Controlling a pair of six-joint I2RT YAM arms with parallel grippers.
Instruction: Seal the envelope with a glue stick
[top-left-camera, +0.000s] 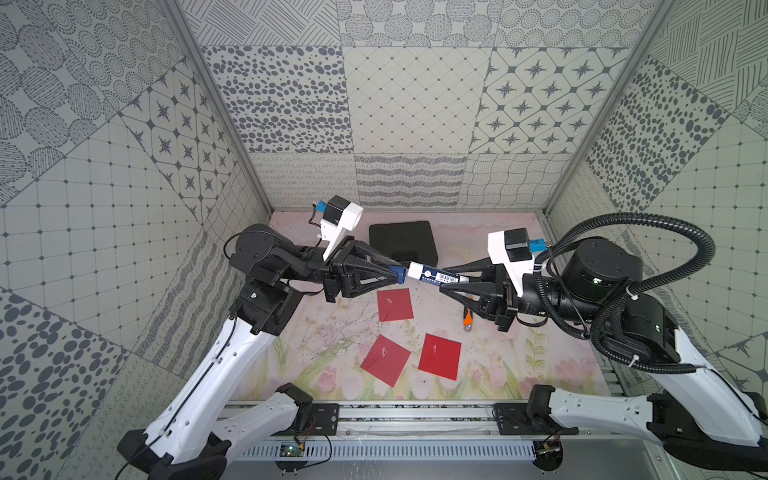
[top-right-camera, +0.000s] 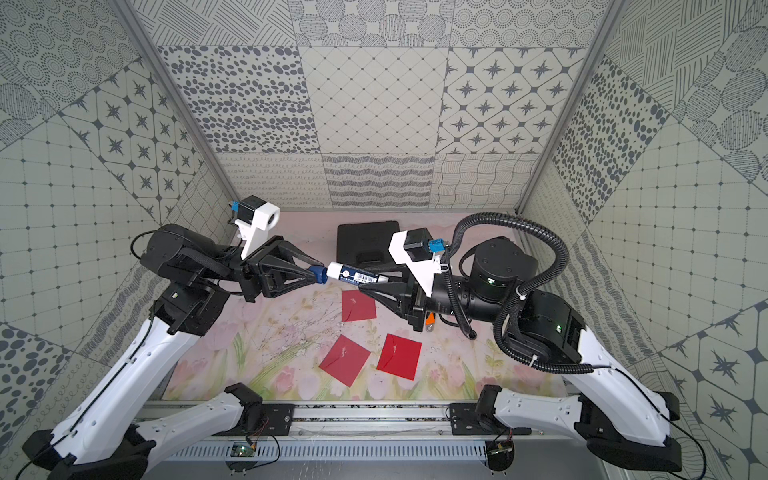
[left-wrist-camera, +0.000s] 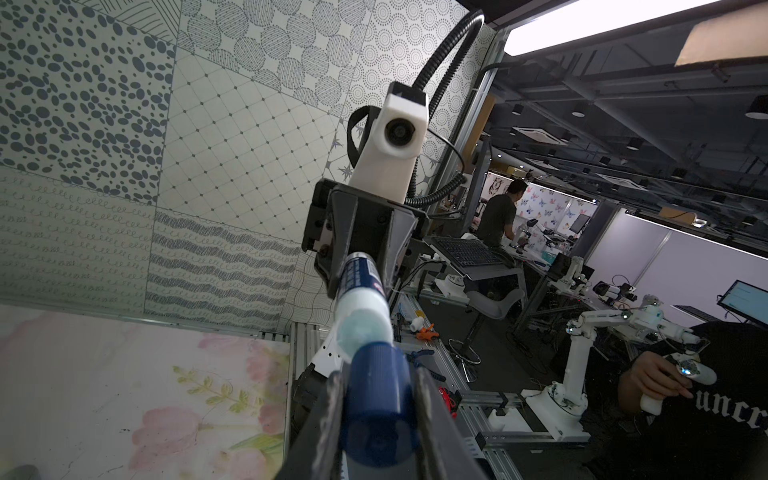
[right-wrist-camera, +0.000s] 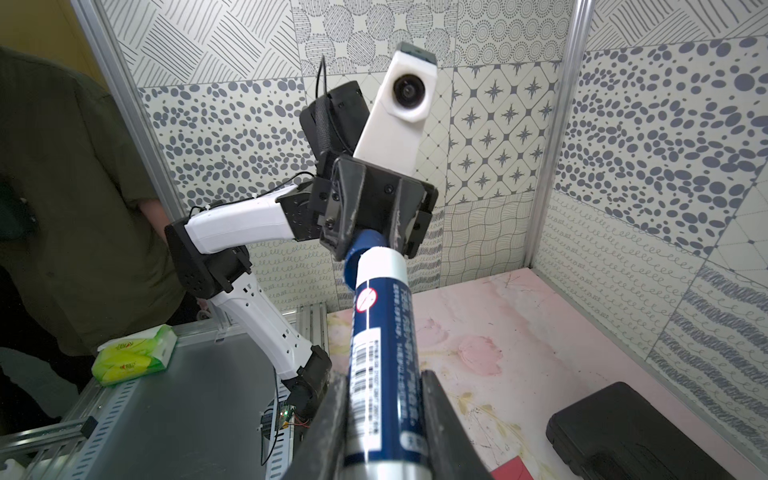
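My right gripper (top-left-camera: 455, 284) is shut on the glue stick (top-left-camera: 436, 274), a navy-and-white tube held almost level above the table. Facing it, my left gripper (top-left-camera: 392, 274) has the blue cap (left-wrist-camera: 378, 404) between its fingers, very close to the tube's white end (right-wrist-camera: 381, 264). Whether cap and tube touch is unclear. On the table below lie three red envelopes: a rear one (top-left-camera: 394, 305), a front left one (top-left-camera: 385, 360) and a front right one (top-left-camera: 439, 357).
A black case (top-left-camera: 400, 237) lies at the back of the table. An orange-handled tool (top-left-camera: 468, 320) lies right of the envelopes, partly under my right arm. The front and sides of the flowered table (top-left-camera: 320, 352) are largely clear.
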